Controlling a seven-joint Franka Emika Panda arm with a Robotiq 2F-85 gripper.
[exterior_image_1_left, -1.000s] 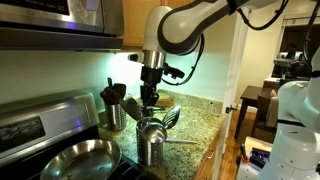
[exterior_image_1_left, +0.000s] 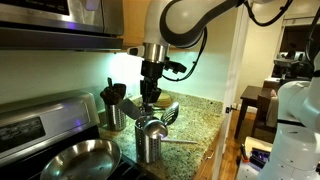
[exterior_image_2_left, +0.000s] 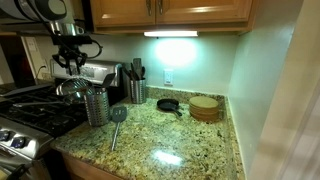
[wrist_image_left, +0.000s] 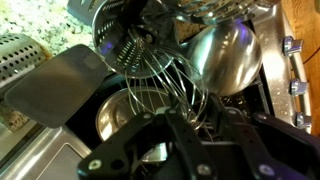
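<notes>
My gripper (exterior_image_1_left: 150, 98) points down among the utensils standing in a perforated metal holder (exterior_image_1_left: 148, 148) beside the stove. In the wrist view a wire whisk (wrist_image_left: 165, 78) reaches up close to the fingertips; whether they touch it is unclear. Around it show a grey spatula (wrist_image_left: 58, 85), a shiny ladle (wrist_image_left: 222, 58) and a dark slotted utensil (wrist_image_left: 112, 28). Exterior view 2 has the gripper (exterior_image_2_left: 84, 68) above the holder (exterior_image_2_left: 97, 107). The gap between the fingers is too dark and small to read.
A steel pan (exterior_image_1_left: 82, 162) sits on the stove at the left. Behind is a second holder with dark utensils (exterior_image_2_left: 138, 88). A grey turner (exterior_image_2_left: 118, 118) lies on the counter, with a black pan (exterior_image_2_left: 168, 105) and stacked plates (exterior_image_2_left: 204, 108) farther right. The front counter is mostly clear.
The ladle and slotted utensil in the holder have shifted slightly. The arm stays in nearly the same place above them.
</notes>
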